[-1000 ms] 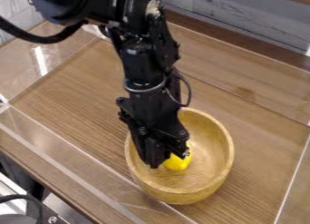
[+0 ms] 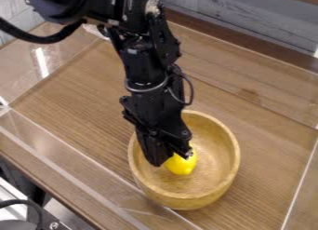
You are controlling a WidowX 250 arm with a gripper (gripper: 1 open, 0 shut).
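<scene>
A black robot arm hangs from the top centre, its gripper (image 2: 162, 152) down inside the left part of a tan round bowl (image 2: 211, 189). Just right of the fingertips a yellow object (image 2: 181, 164) lies in the bowl, partly hidden by the gripper. Whether the fingers are apart or closed on it is unclear.
The bowl rests on a light wooden table (image 2: 70, 103). Bare table surface surrounds it to the left, right and back. Black cables cross the top left and bottom left. A pale wall edge runs along the top right.
The arm and gripper have shifted slightly, with the gripper a little higher than before. The bowl stays where it was.
</scene>
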